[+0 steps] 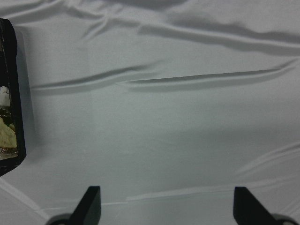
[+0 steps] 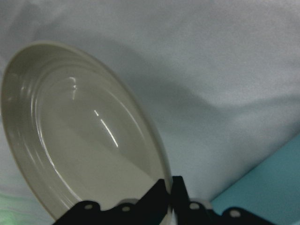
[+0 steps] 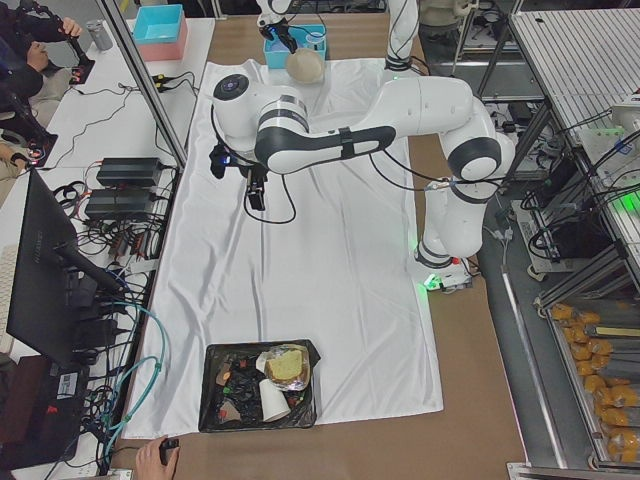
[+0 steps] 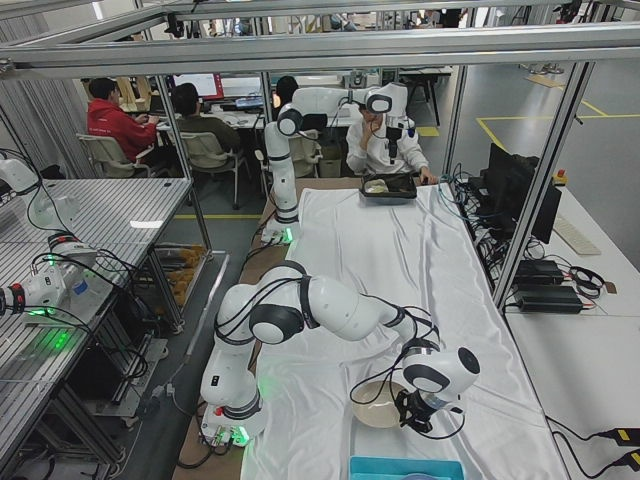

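A cream oval bowl (image 2: 79, 126) fills much of the right wrist view, with my right gripper shut on its rim; in the right camera view the bowl (image 4: 375, 405) is beside a blue bin (image 4: 405, 466). My left gripper hangs open over the white cloth (image 1: 178, 122), nothing between its fingers. A black tray (image 3: 215, 400) holds a bread-like piece (image 3: 288, 365), a white cup (image 3: 273, 400) and scraps; its edge shows at the left of the left wrist view.
The middle of the cloth is clear. Monitor (image 3: 35, 280), cables and metal frame posts line the sides. A person's hand (image 3: 158, 460) is near the black tray.
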